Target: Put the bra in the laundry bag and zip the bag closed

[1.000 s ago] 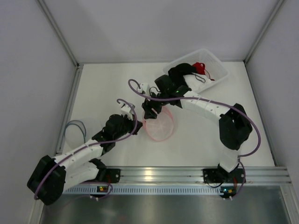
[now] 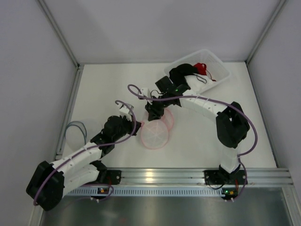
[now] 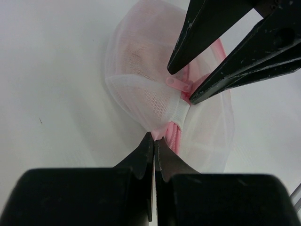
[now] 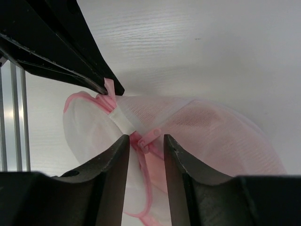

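Observation:
The laundry bag (image 2: 154,135), white mesh with pink trim, lies mid-table. In the right wrist view, my left gripper pinches the pink tab (image 4: 110,86) at the bag's zip end. Close together in the left wrist view, the left gripper fingertips meet at the bag's edge. My right gripper is part open, its fingers on either side of the pink zip pull (image 4: 150,137), which does not look clamped. No bra shows through the visible mesh, though the arms hide part of the bag from above.
At the back right stands a white basket (image 2: 223,70) holding black (image 2: 182,73), red (image 2: 200,68) and white garments. Another round mesh piece with a grey rim (image 2: 75,136) lies at the left edge. Table is clear to the right of the bag.
The bag's front part has swung toward the front and left. My right gripper has shifted slightly; the left gripper stays nearly in place.

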